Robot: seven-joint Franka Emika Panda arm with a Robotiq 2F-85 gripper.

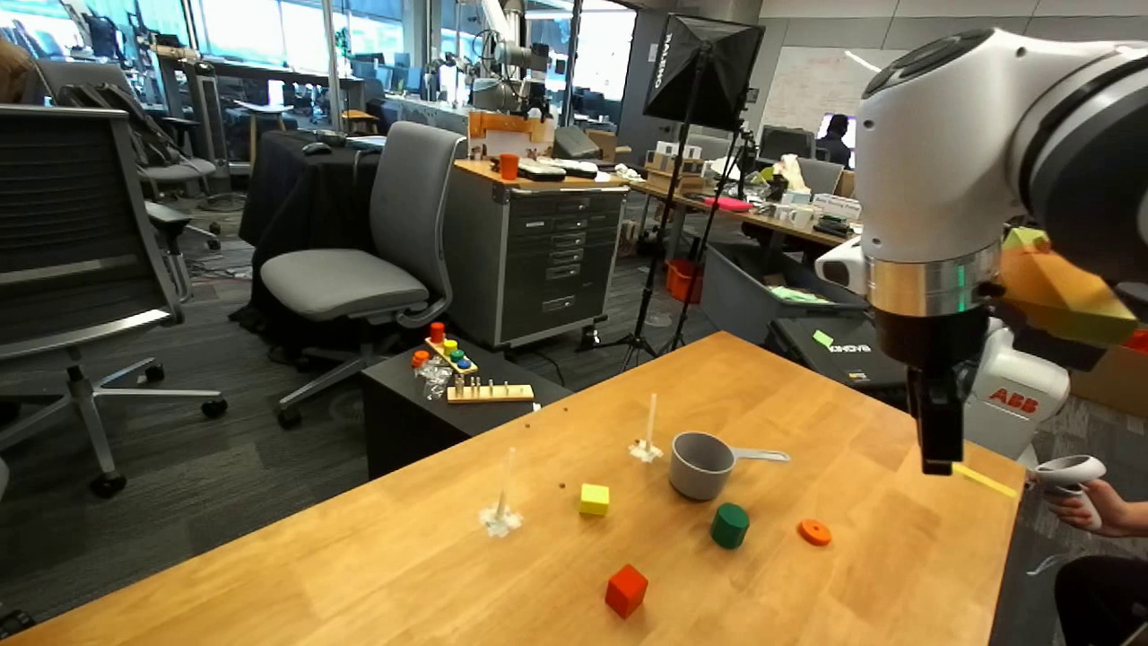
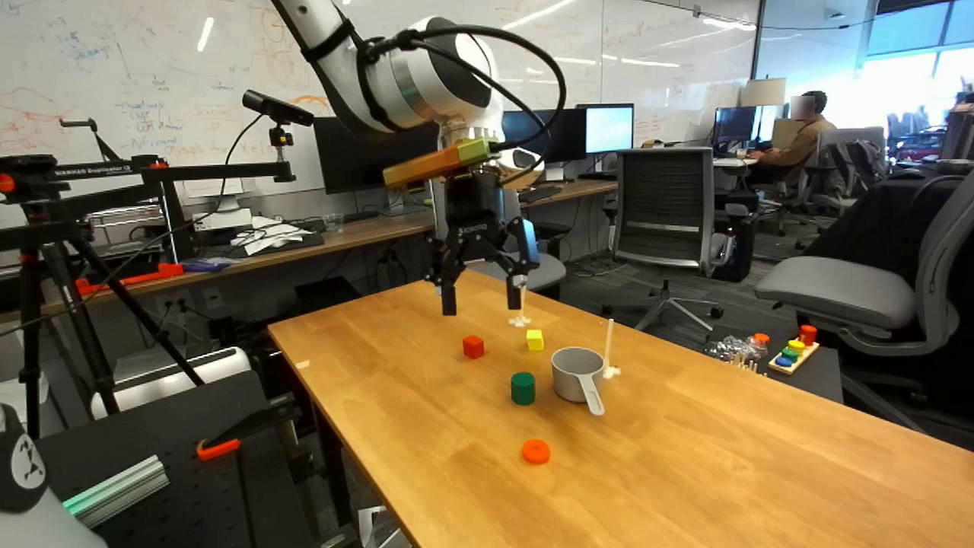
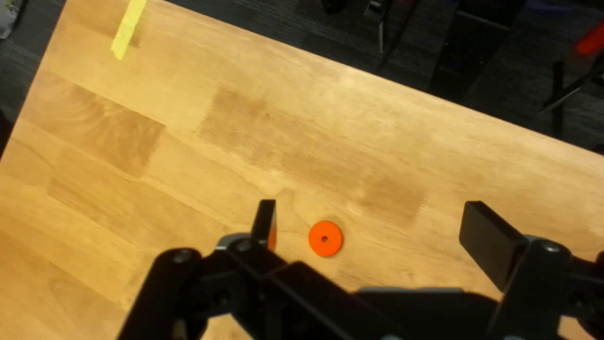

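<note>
My gripper (image 2: 481,309) hangs open above the wooden table, nothing between its fingers. In the wrist view an orange disc (image 3: 325,238) with a small centre hole lies on the table, seen between the spread fingers and closer to the left one. The disc (image 1: 814,532) rests flat near a green cylinder (image 1: 729,526). Beside the cylinder stands a grey cup with a handle (image 2: 577,374), its mouth facing up. A red cube (image 2: 472,347) and a yellow block (image 2: 535,339) sit apart from each other.
Two thin upright pegs, a nearer peg (image 1: 502,490) and a farther peg (image 1: 650,422), rise from the table. Yellow tape (image 3: 128,28) marks one corner. A low black stand (image 1: 414,431) with wooden peg toys is off the table's edge. Bare tabletop surrounds the disc.
</note>
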